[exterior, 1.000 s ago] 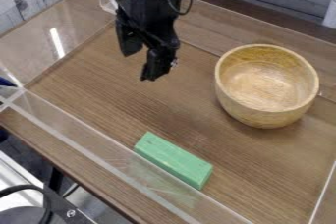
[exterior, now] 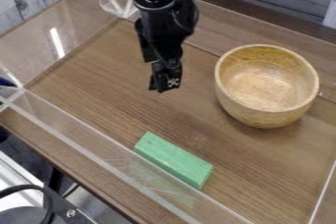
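Note:
The black gripper (exterior: 163, 73) hangs from the top centre over the wooden surface, its fingers open and pointing down, with nothing seen between them. To its right sits a round tan wooden bowl (exterior: 266, 107), empty. A green rectangular block (exterior: 172, 159) lies near the front, below and apart from the gripper.
Clear plastic walls (exterior: 73, 130) run along the left and front edges. Bare wood (exterior: 92, 81) is free left of the gripper and between bowl and block. Black cables (exterior: 39, 194) show at the lower left.
The gripper has turned about its vertical axis and shifted slightly. The bowl and green block have not moved.

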